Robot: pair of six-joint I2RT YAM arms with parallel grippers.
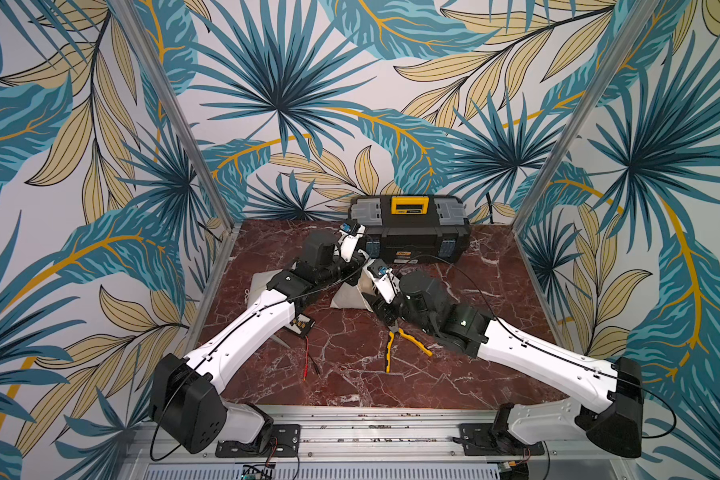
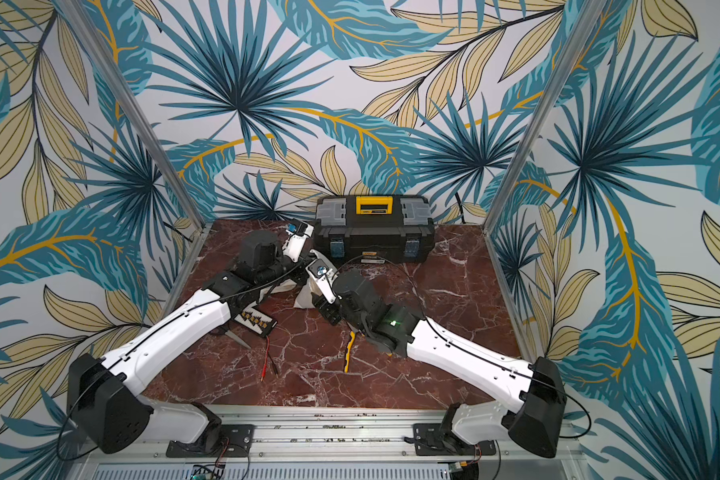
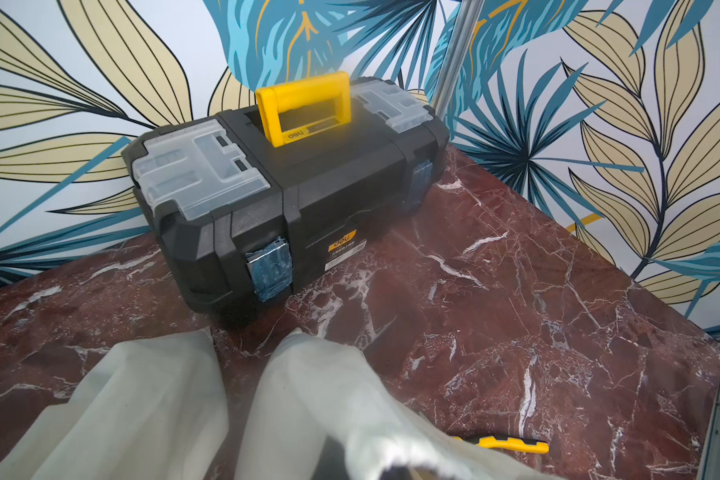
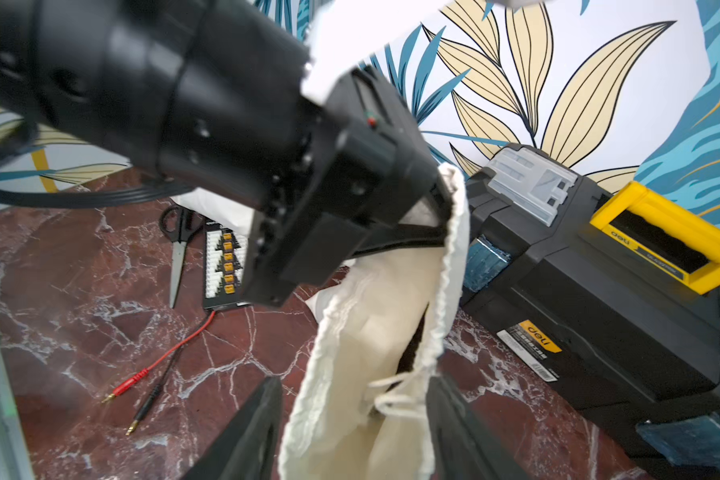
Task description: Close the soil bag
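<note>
The cream cloth soil bag (image 1: 349,297) stands mid-table, partly hidden behind both grippers. Seen in the right wrist view, its mouth gapes, with white drawstring loops (image 4: 400,396) at the rim. My left gripper is shut on the upper rim of the bag (image 4: 400,280). The right gripper is part open, its two fingers (image 4: 248,432) on either side of the bag's near rim, with cloth between them and no clear grip. In the left wrist view, pale cloth (image 3: 312,384) fills the bottom and my left fingers are hidden.
A black toolbox (image 1: 408,228) with a yellow handle stands close behind the bag. Yellow-handled pliers (image 1: 389,352) lie in front, near my right gripper. Scissors (image 4: 178,248), a small component board (image 4: 224,268) and red and black leads (image 4: 136,380) lie left. The right side of the table is clear.
</note>
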